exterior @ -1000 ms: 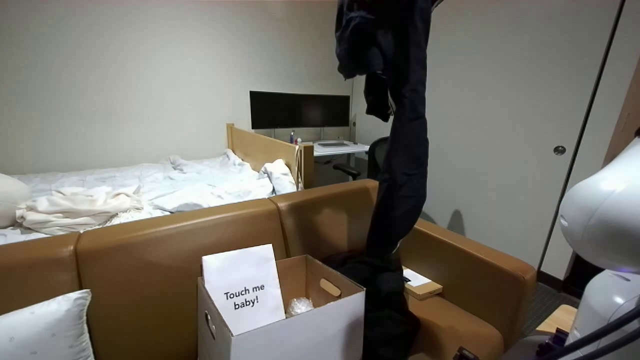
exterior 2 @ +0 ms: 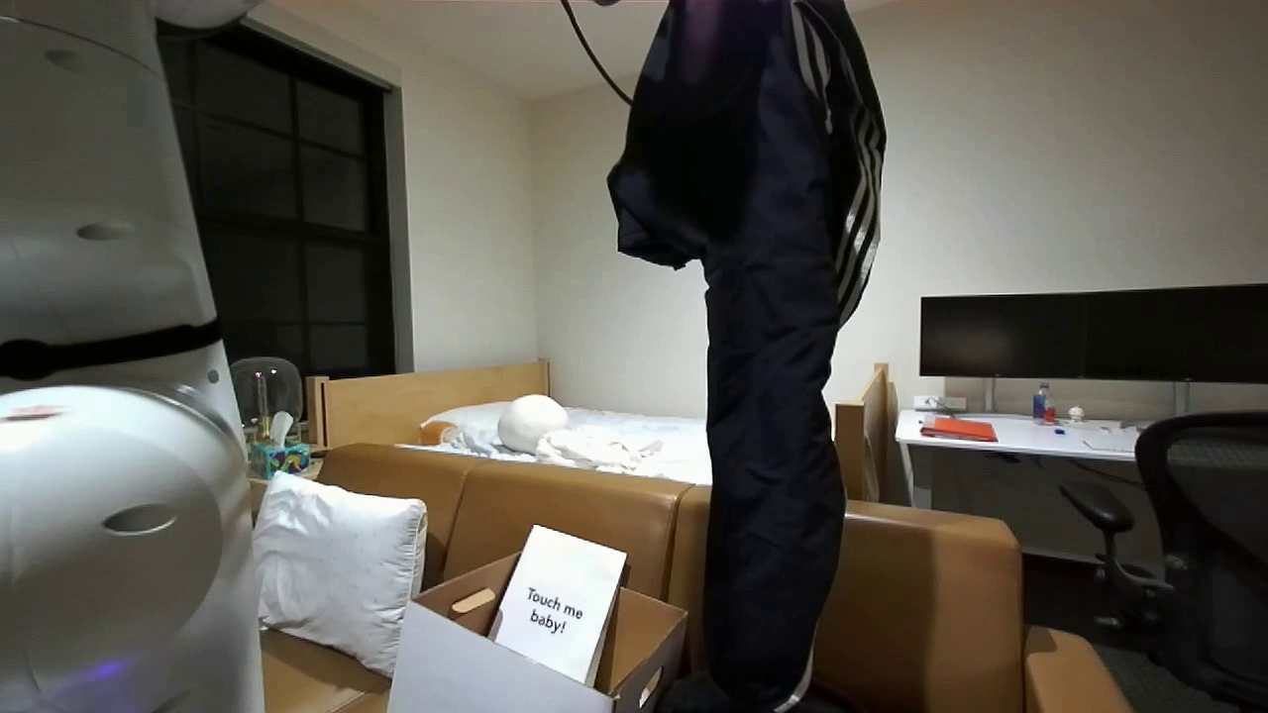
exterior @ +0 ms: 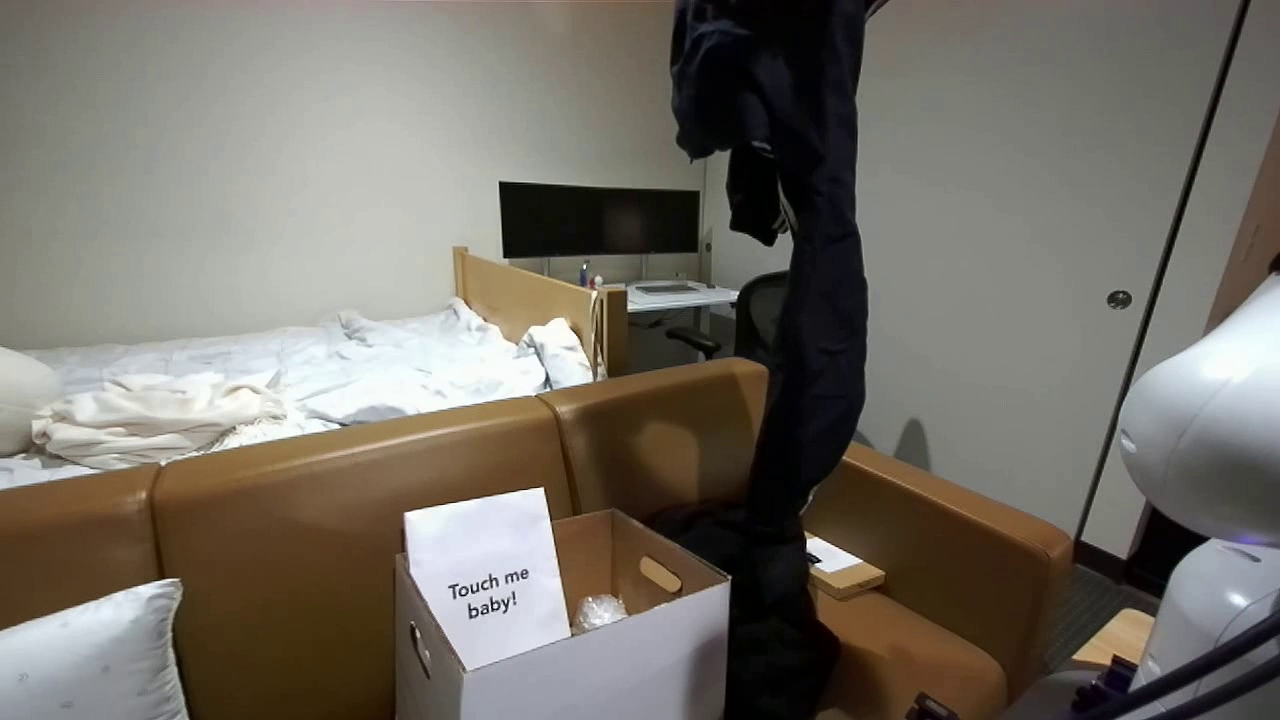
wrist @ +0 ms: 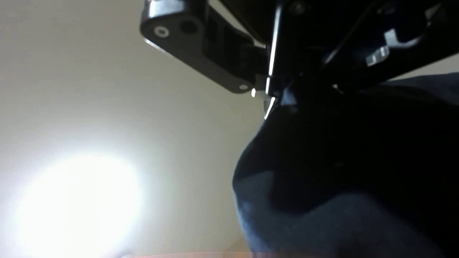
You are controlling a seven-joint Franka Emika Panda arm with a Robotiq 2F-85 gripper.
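Observation:
Dark navy track pants (exterior 2: 773, 392) with pale side stripes hang in a long column in exterior view 2. In exterior view 1 the same pants (exterior: 822, 300) hang down past the sofa back, and dark cloth (exterior: 768, 600) lies on the seat below them, beside the box. In the wrist view my gripper is shut, with the dark fabric (wrist: 310, 180) gathered at its fingertips and draped away below. Shadow hides how much cloth is between the fingers. Both exterior views cut off the gripper above their top edges.
A white box (exterior: 588, 666) with a "Touch me baby!" card (exterior: 486, 576) and a clear crumpled item (exterior: 597, 613) stands at the brown sofa (exterior: 360, 480). A flat cardboard package (exterior: 849, 578) lies on the seat's right side. A white pillow (exterior 2: 345, 570) rests at the left.
The lower part of the hanging pants has swung slightly to the right in exterior view 1. Their upper part, the box and the sofa look the same.

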